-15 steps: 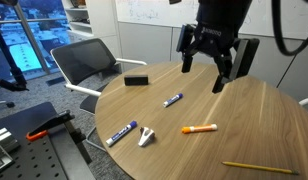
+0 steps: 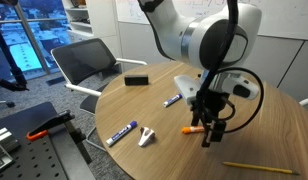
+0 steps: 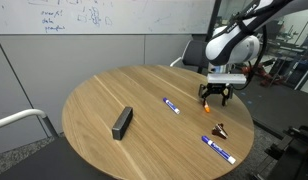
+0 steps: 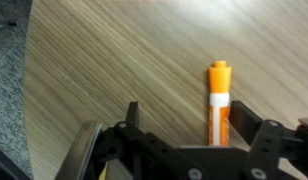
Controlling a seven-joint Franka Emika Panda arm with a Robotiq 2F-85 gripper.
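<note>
An orange marker with a white band (image 4: 220, 103) lies on the wooden table; in the wrist view it reaches in between my fingers, nearer the right one. My gripper is open and low over the marker, with its left finger (image 4: 125, 112) well apart from it and its right finger (image 4: 245, 122) close beside it. In exterior view 1 the gripper (image 2: 202, 130) partly covers the marker (image 2: 193, 129), whose left end shows. Exterior view 2 has the marker (image 3: 207, 108) beneath the gripper. Whether a finger touches it I cannot tell.
Two blue markers (image 2: 122, 133) (image 2: 173, 100), a small white-and-brown object (image 2: 146, 136), a black block (image 2: 136, 79) and a yellow pencil-like stick (image 2: 260, 168) lie spread out on the table. Bare tabletop (image 3: 94, 95) surrounds them.
My gripper has come down from above the table to the orange marker, staying open. The marker and the other objects appear unmoved.
</note>
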